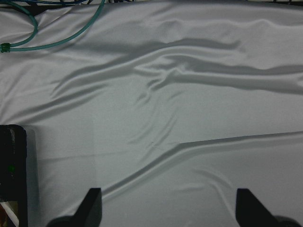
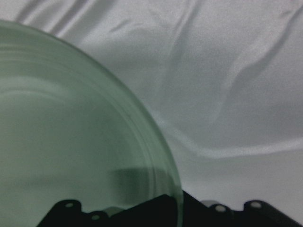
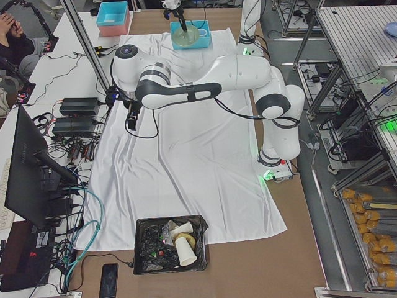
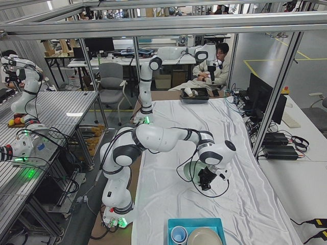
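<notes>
A pale green plate [image 3: 186, 36] [image 4: 196, 168] [image 2: 75, 123] is at the far end in the camera left view, in front of or above the blue tray. My right gripper [image 3: 176, 17] [image 4: 206, 178] is shut on its rim. My left gripper [image 3: 131, 119] stands open above the white cloth [image 3: 186, 167], nothing between its fingers.
A black bin [image 3: 149, 261] with cups and scraps sits at the near end. The blue tray [image 4: 217, 224] holds a cup [image 4: 179, 234] and a beige plate [image 4: 203, 239]. A monitor and cables line one side. The middle of the cloth is clear.
</notes>
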